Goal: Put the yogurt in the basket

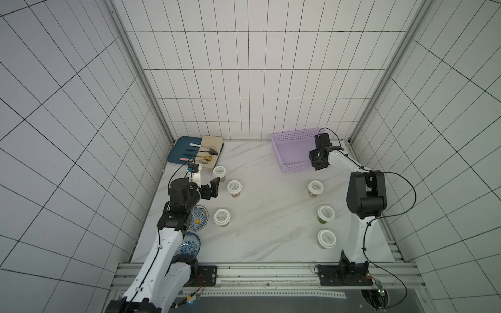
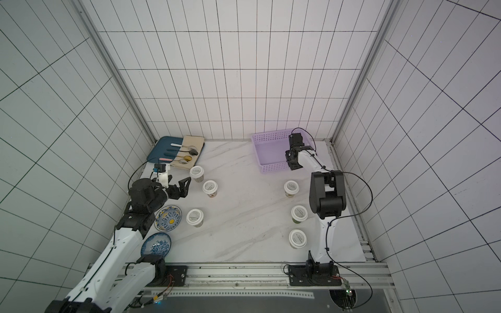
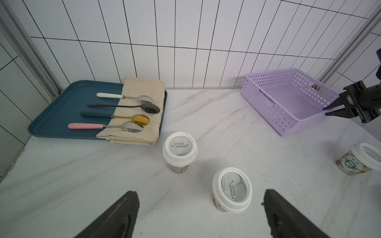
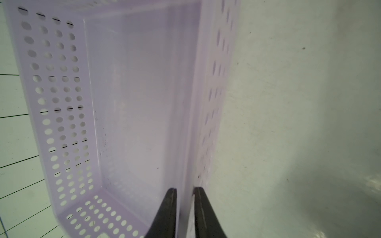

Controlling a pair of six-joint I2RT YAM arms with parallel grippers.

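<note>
A lilac perforated basket [image 1: 286, 151] stands at the back right; its floor shows empty. My right gripper is at the basket's near rim, fingers part open, one either side of the rim; whether they touch it I cannot tell. My left gripper stands open above the left of the table, nothing held. White-lidded yogurt cups stand on the table, among them a back-left cup [image 3: 178, 148], a middle-left cup [image 3: 231, 190], a front-left cup [image 2: 195, 218], and several on the right, including a cup [image 1: 315, 188] in front of the basket.
A blue tray [image 3: 51, 119] with a cloth [image 3: 139, 83] and several spoons sits at the back left. Two patterned plates, one [image 2: 168, 218] behind the other [image 2: 155, 245], lie at the front left beside the left arm. The middle of the table is clear.
</note>
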